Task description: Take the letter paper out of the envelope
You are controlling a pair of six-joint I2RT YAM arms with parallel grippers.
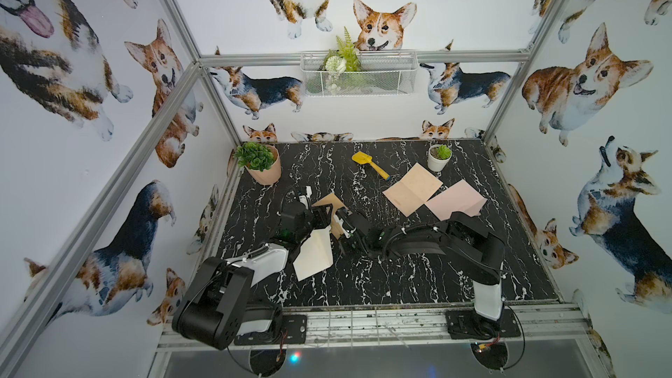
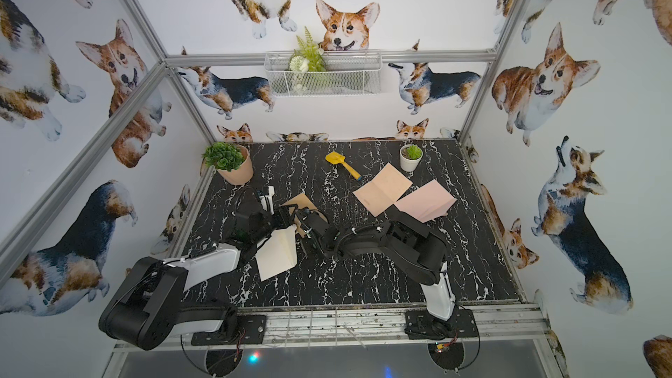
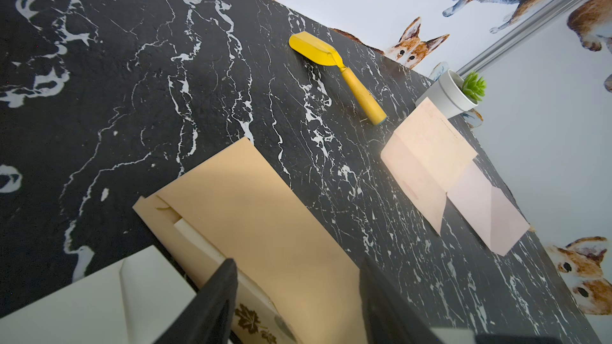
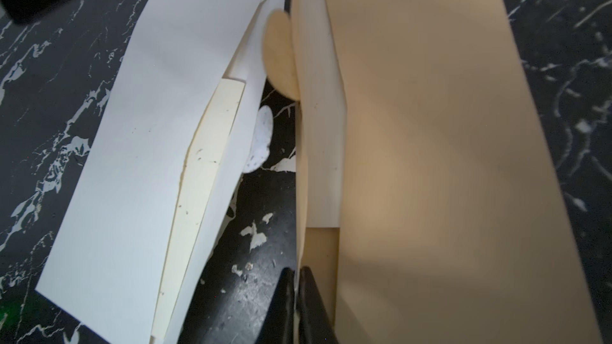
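A brown envelope [image 4: 446, 153] lies with its flap side unsealed, and a pale strip of letter paper [image 4: 324, 121] shows inside its mouth. My right gripper is shut on the thin edge of the brown flap, which runs between its fingertips. My left gripper stands open over the same envelope, its fingers [image 3: 220, 299] apart and nothing held between them. Beside the brown envelope lies a white envelope [image 4: 153, 108], partly open, with a cream sheet [image 4: 204, 153] showing in its mouth.
Two unfolded sheets, peach [image 1: 413, 189] and pink [image 1: 458, 201], lie on the right. Behind them stands a small white plant pot [image 1: 438, 161]. A yellow shovel [image 1: 371, 165] rests at the back, and a larger potted plant [image 1: 262, 168] at the back left.
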